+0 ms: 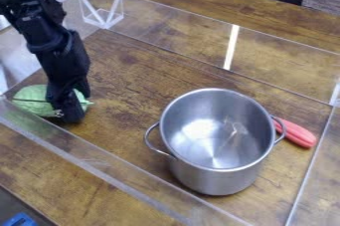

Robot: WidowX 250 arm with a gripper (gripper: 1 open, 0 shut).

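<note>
My black gripper is down at the left side of the table, over a green cloth-like object that lies beneath and around its fingers. It looks shut on that green object, though the fingertips are partly hidden. A steel pot with two side handles stands empty at the lower right, apart from the gripper.
A red-handled item lies right beside the pot, at its right handle. Clear plastic strips border the wooden table. A white bracket stands at the upper left, and a blue object shows at the bottom left corner. The middle is clear.
</note>
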